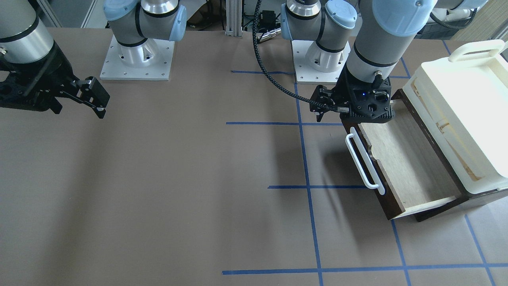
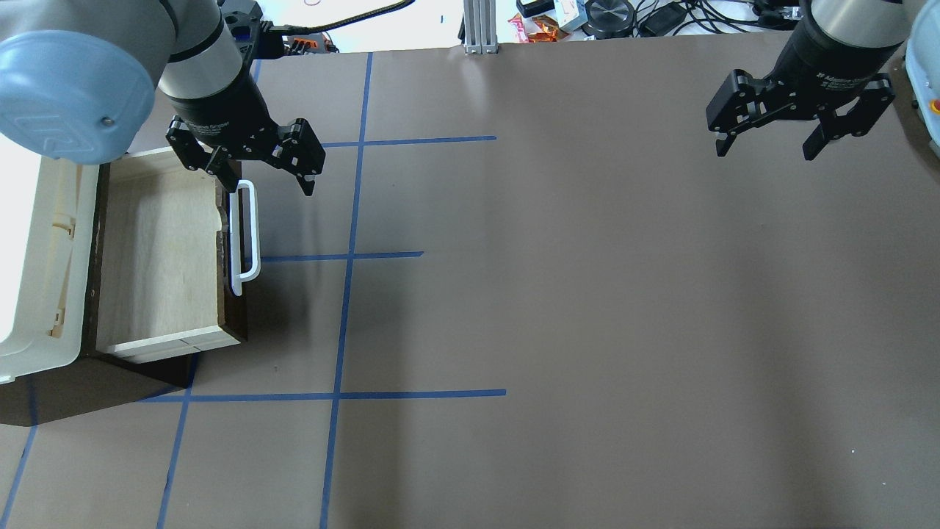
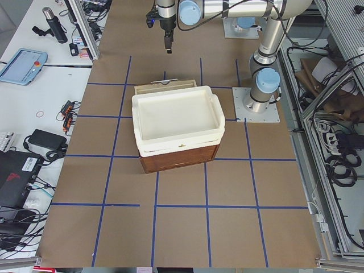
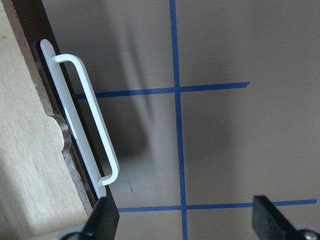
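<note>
A wooden drawer (image 1: 405,157) with a white handle (image 1: 362,159) is pulled out of a dark box under a white lid-like tray (image 1: 462,114); it is empty. My gripper (image 2: 268,189) hangs over the far end of the drawer front, above and near the handle. In the left wrist view its two fingers stand wide apart at the bottom corners, open with nothing between them, and the handle (image 4: 95,115) lies to the left of centre.
Another arm's gripper (image 2: 767,150) hangs across the table. Further arm bases (image 1: 138,64) stand at the back. The middle of the taped table (image 2: 573,291) is clear.
</note>
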